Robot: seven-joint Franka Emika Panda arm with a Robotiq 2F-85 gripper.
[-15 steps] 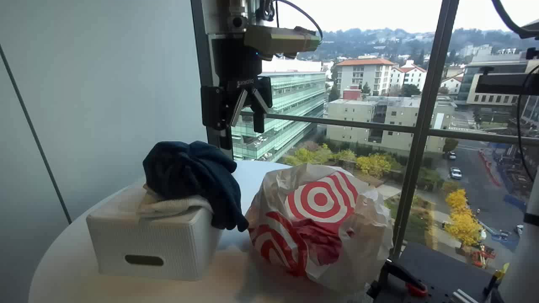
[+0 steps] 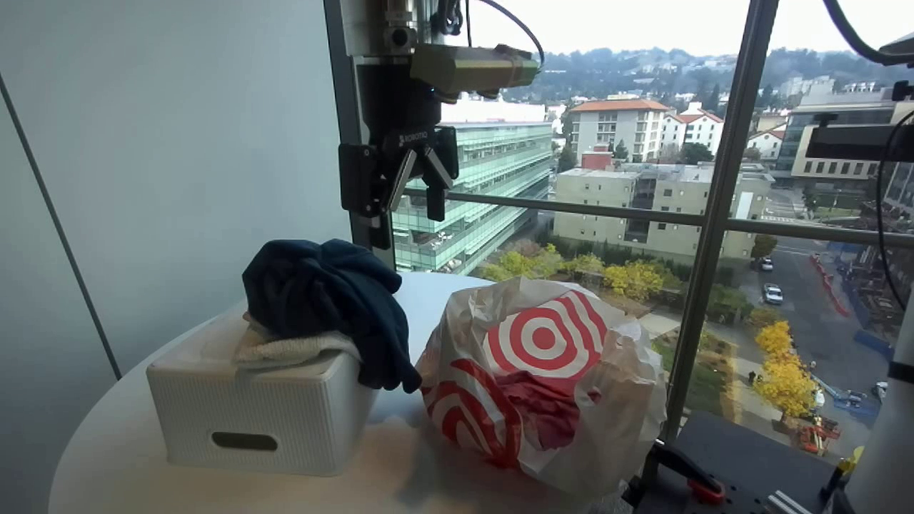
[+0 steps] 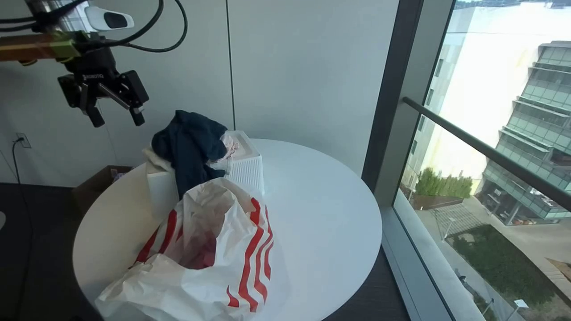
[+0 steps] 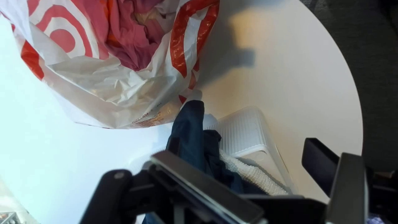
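A dark navy cloth [image 2: 321,291] lies heaped over the white ribbed box [image 2: 248,420], one end hanging down the side toward the bag. Under it a cream knit cloth [image 2: 295,348] shows at the box's rim. The white plastic bag [image 2: 617,402] with red target rings stands beside the box, its mouth open in exterior view 2, with reddish cloth [image 4: 138,44] inside. My gripper [image 3: 118,121] is open and empty, up in the air above table height, clear of the cloth. In the wrist view its fingers partly cover the navy cloth [image 4: 188,138] and box.
The round white table [image 3: 326,208] is bare on the window side. A window rail [image 3: 498,155] and frame run along that side. On the floor behind the table sits a brown carton [image 3: 99,184].
My gripper has shifted very slightly to the left in exterior view 1 and remains open. The cloths, box and bag have not moved.
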